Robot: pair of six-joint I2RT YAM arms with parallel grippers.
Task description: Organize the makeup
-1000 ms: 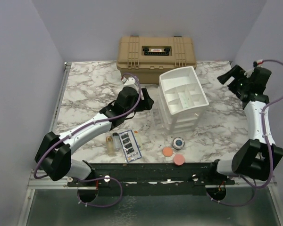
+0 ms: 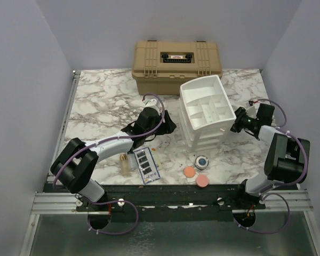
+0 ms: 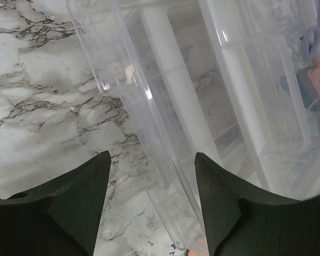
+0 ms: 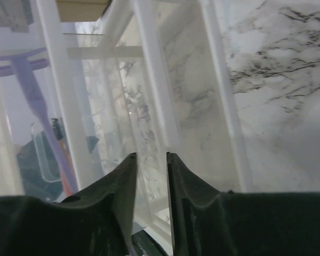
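A white, clear-sided makeup organizer (image 2: 205, 106) stands right of centre, with compartments on top and clear drawers (image 3: 181, 96) visible in the left wrist view. My left gripper (image 2: 167, 120) is at its left side, fingers apart and empty around the height of a clear drawer edge. My right gripper (image 2: 238, 118) is beside the organizer's right side; in the right wrist view its fingers are part open at the clear drawer walls, with purple items (image 4: 37, 101) seen inside. I cannot tell that either holds anything.
A tan toolbox (image 2: 176, 80) stands behind. At the front lie a palette (image 2: 146, 165), bottles (image 2: 124, 164), a round container (image 2: 201, 162) and two round compacts (image 2: 201, 181). The left of the table is clear.
My right gripper has moved down and left to the organizer's side. My left gripper has edged a little toward the front and right, close to the organizer.
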